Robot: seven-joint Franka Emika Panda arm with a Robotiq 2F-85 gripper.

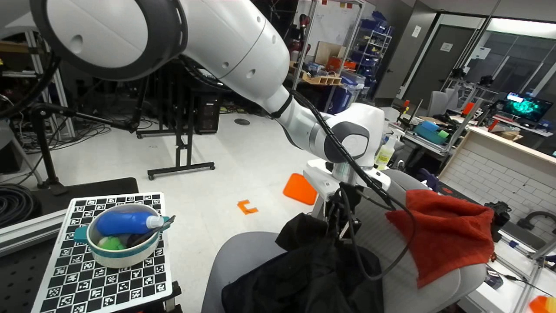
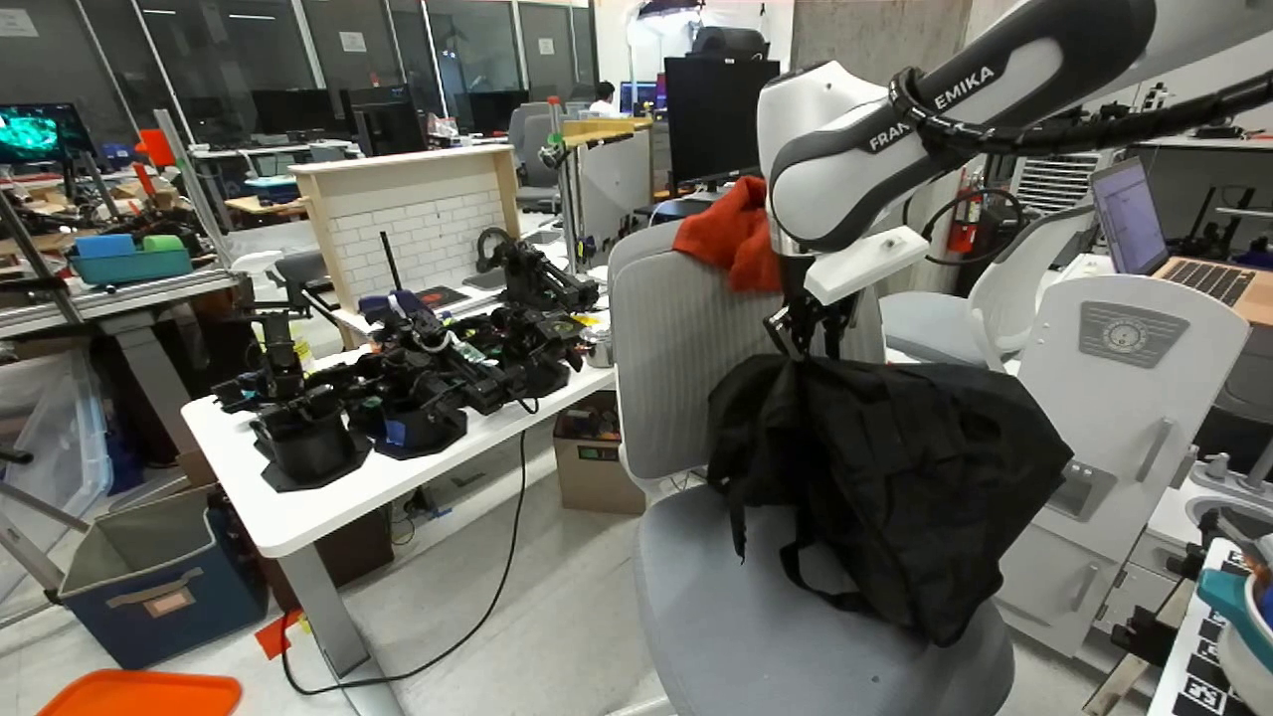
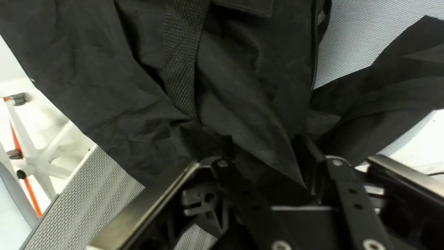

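A black fabric bag rests on the seat of a grey chair, bulging out over one side in exterior view 2. Its top meets my gripper, which points down at it. Up close in the wrist view, my gripper is open, its two fingers apart, with folds of dark cloth between and beyond them. A woven strap runs along the bag above the fingers. Black on black hides where the fingertips touch the cloth. A red towel hangs over the chair's backrest.
A checkered board bearing a pot with a blue bottle lies left of the chair. In exterior view 2, a white table with black devices stands left of the chair, and a white play kitchen stands at right.
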